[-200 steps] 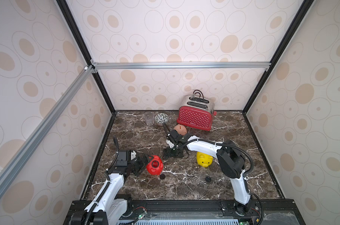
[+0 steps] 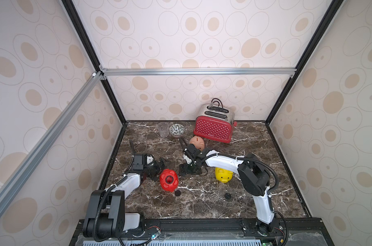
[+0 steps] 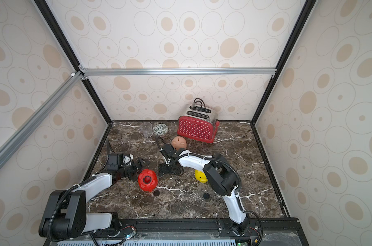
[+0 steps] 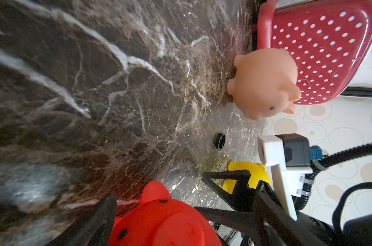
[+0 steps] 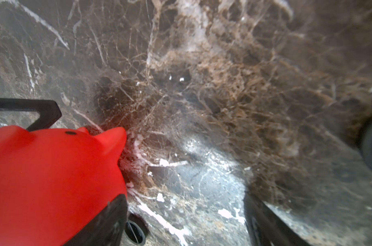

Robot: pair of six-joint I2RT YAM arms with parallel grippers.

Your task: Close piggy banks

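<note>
The red piggy bank [image 2: 168, 186] lies on the marble table with a round opening facing up. My left gripper [image 2: 159, 169] stands open just left of it; in the left wrist view, the red pig's head [image 4: 173, 223] shows between the fingers. Right of the pig, my right gripper has its fingers apart and bare table between them. A black cap [image 2: 177, 193] lies in front of the red bank, another cap [image 2: 227, 196] in front of the yellow bank [image 2: 223, 175]. A third black cap [image 4: 219, 141] lies near the peach bank [image 4: 264, 82].
A red dotted toaster [image 2: 213, 128] stands at the back behind the peach bank. A glass [image 2: 163, 130] and a patterned bowl [image 2: 177, 129] sit at back left. My right arm [image 2: 227, 162] partly covers the yellow bank. The front table is mostly clear.
My left gripper and forearm have moved toward the back of the table, and the left elbow has come up. The right gripper has barely moved; the banks look unmoved.
</note>
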